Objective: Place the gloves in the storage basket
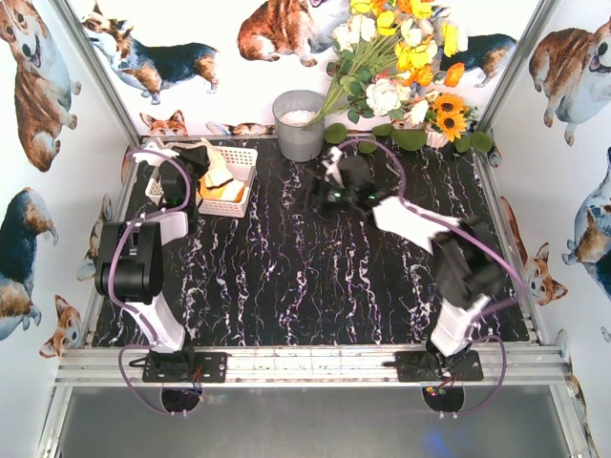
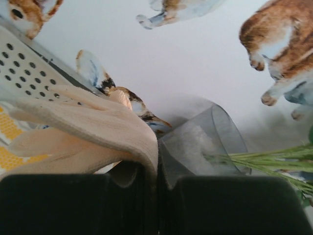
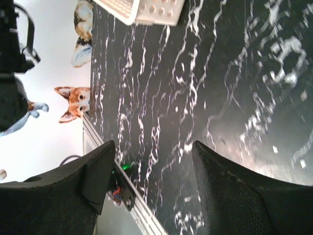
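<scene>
A cream glove (image 2: 98,122) hangs pinched in my left gripper, which is shut on it and raised over the basket. From above, that glove (image 1: 218,167) drapes across the basket's middle, beside the left gripper (image 1: 196,160). The white perforated storage basket (image 1: 250,157) stands at the back left, with yellow-orange glove material (image 1: 227,193) lying inside. Yellow-dotted fabric (image 2: 11,142) shows beneath the held glove. My right gripper (image 1: 320,196) is blurred above the middle of the table; its fingers (image 3: 100,171) are spread with nothing between them.
A grey bucket (image 1: 301,143) stands at the back, right of the basket, with flowers (image 1: 406,72) leaning out to the right. Bare black marbled table (image 1: 286,286) fills the centre and front. Part of the basket (image 3: 159,11) shows at the top of the right wrist view.
</scene>
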